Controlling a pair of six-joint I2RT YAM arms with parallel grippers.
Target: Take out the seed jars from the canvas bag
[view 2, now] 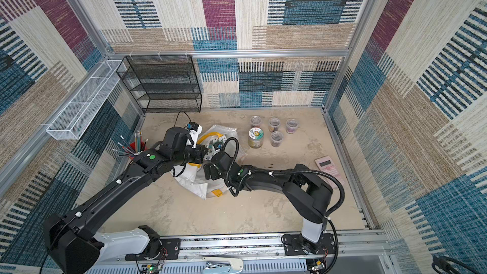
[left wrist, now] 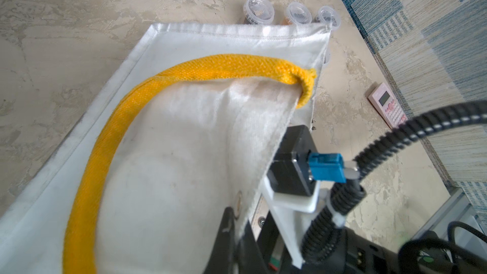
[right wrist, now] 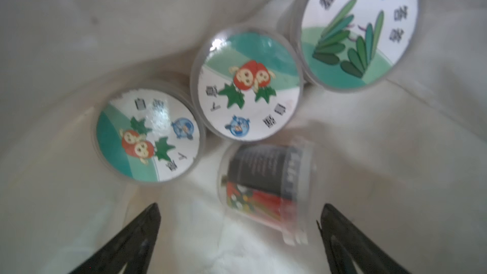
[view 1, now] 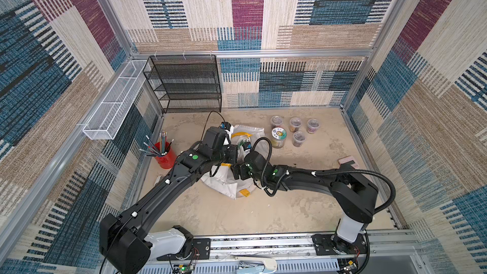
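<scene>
The white canvas bag (left wrist: 167, 172) with yellow handles lies mid-table, its mouth spread. In the left wrist view, my left gripper is shut on the thin edge of the cloth. My right gripper stands open inside the bag, nothing held between its fingers. Beyond its fingertips, a seed jar (right wrist: 261, 185) lies on its side. Three upright jars with printed lids, the left jar (right wrist: 148, 134), the middle jar (right wrist: 247, 85) and the right jar (right wrist: 357, 28), stand against the bag's wall. Both arms cover much of the bag in the top views.
Several clear-lidded jars (view 1: 298, 138) and a larger round tin (view 1: 278, 137) stand behind the bag to the right. A pink calculator (view 2: 329, 166) lies at the right edge. A red pen cup (view 1: 164, 157) is at left, a black rack (view 1: 185, 83) at back.
</scene>
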